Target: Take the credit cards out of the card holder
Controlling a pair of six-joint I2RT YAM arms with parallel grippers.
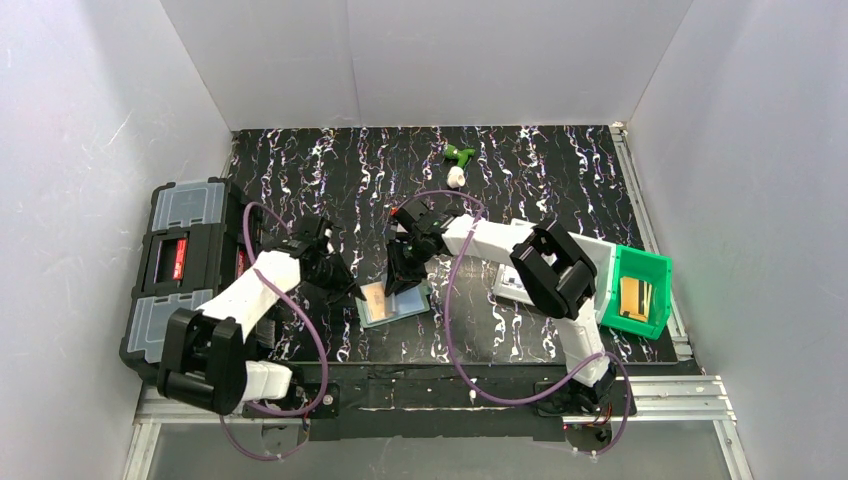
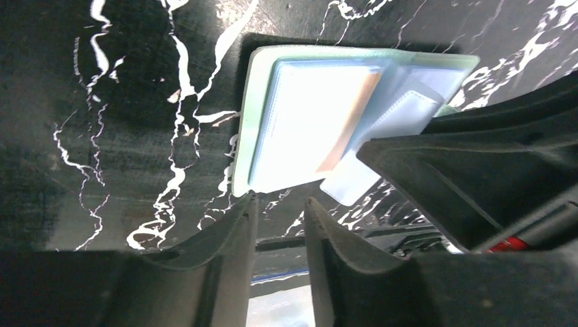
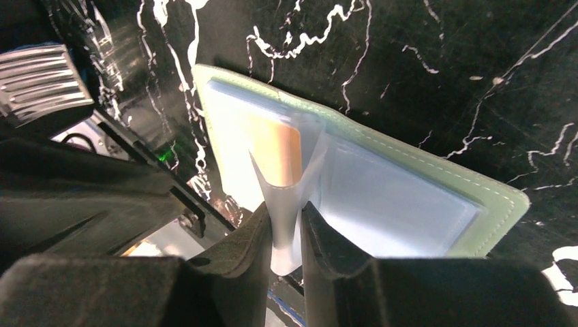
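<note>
The open card holder (image 1: 380, 322) lies flat near the front of the table, with a mint-green border (image 2: 249, 122) and clear sleeves. Inside its left sleeve is a card with a tan edge; the same tan card (image 3: 276, 146) shows in the right wrist view. My right gripper is shut on a clear sleeve flap (image 3: 283, 197), lifted and folded up from the holder's middle. At the holder's left edge, my left gripper stands open, a gap between its fingertips and nothing in it. Whether other cards sit in the sleeves cannot be told.
On the right are a white divided tray (image 1: 600, 250), partly behind my right arm, and a green bin (image 1: 655, 265) holding a tan item. A black toolbox (image 1: 165, 265) stands at left. A green-and-white object (image 1: 457, 165) lies toward the back, with bare table around it.
</note>
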